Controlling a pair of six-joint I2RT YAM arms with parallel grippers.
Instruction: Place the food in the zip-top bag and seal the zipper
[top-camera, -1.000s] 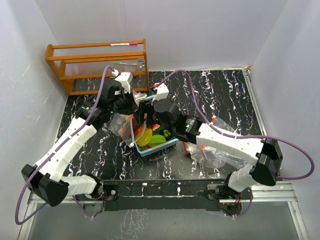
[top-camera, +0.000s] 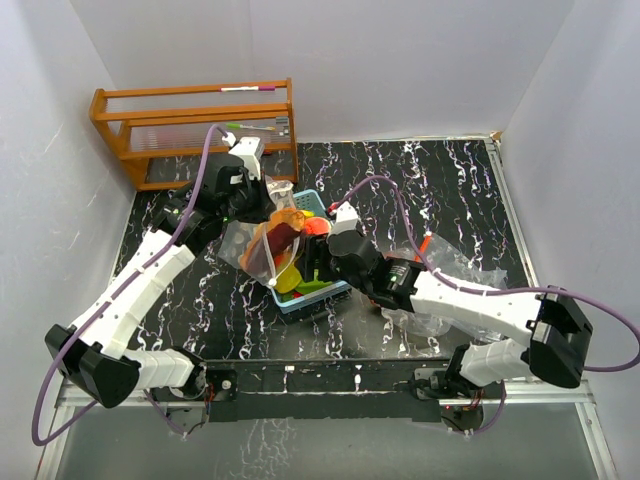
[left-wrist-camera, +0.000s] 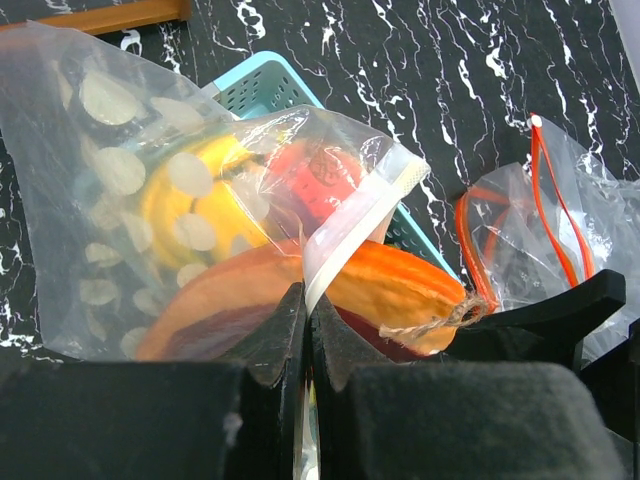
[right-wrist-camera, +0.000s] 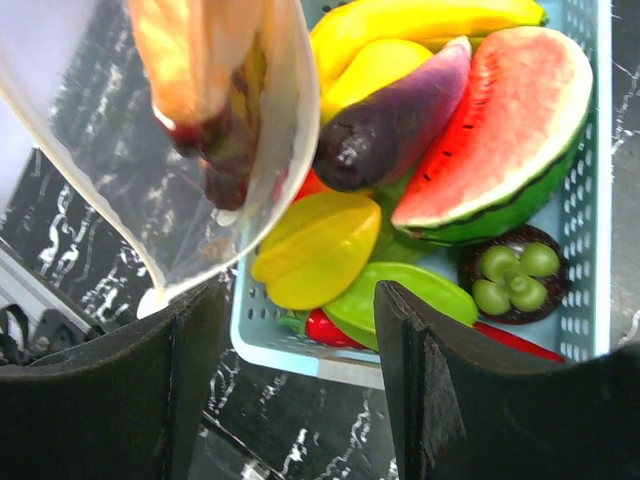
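Observation:
My left gripper is shut on the white rim of a clear zip top bag, whose mouth gapes in the right wrist view. Inside the bag lies a long orange food piece (left-wrist-camera: 400, 280) with a dark red inner side. My right gripper is part open over the blue basket (right-wrist-camera: 600, 200), nothing visible between its fingers. Below it in that view are a green star-shaped fruit (right-wrist-camera: 400, 295), a yellow one (right-wrist-camera: 320, 250), an eggplant (right-wrist-camera: 390, 130), a watermelon slice (right-wrist-camera: 500, 140) and a mangosteen (right-wrist-camera: 515, 275).
More clear bags with orange-red zippers (top-camera: 450, 265) lie to the right of the basket. A wooden rack (top-camera: 200, 130) stands at the back left. Bare dark tabletop (top-camera: 430, 170) shows at the back right.
My right gripper was at the bag's mouth, and has now moved to the right, toward the front and lower over the basket. The left gripper has stayed nearly still at the bag.

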